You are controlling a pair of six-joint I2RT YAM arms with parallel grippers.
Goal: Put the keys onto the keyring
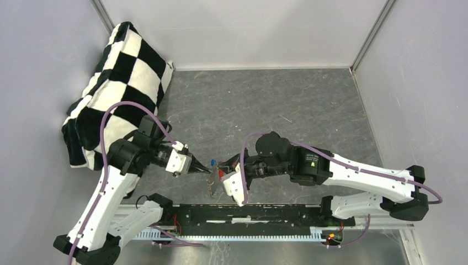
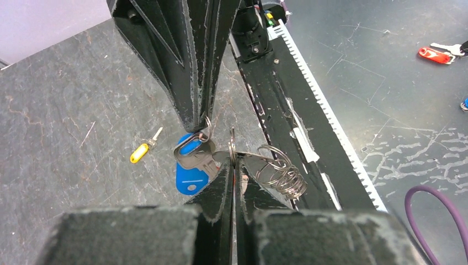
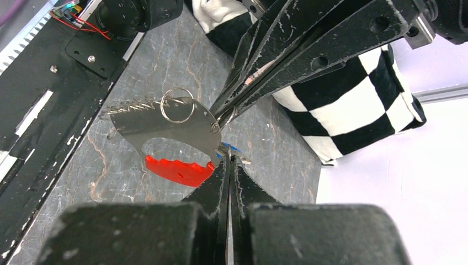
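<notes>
The keyring is a grey metal plate [image 3: 182, 122] with a row of wire rings and a red grip [image 3: 179, 171]. My left gripper is shut on one of its rings, holding it above the floor. Close by, my right gripper is shut, with a thin wire ring [image 2: 208, 128] at its fingertips. A silver key [image 2: 201, 158] and blue tag [image 2: 190, 179] hang just under that tip in the left wrist view. The right wrist view mostly hides them behind the fingertips. Whether the key touches the keyring I cannot tell.
A yellow-tagged key [image 2: 144, 148] lies on the grey floor. In the left wrist view, a red-tagged key [image 2: 439, 54] lies beyond the black rail [image 2: 281, 83]. A checkered cushion [image 1: 118, 88] leans at the left wall. The floor's back and right are clear.
</notes>
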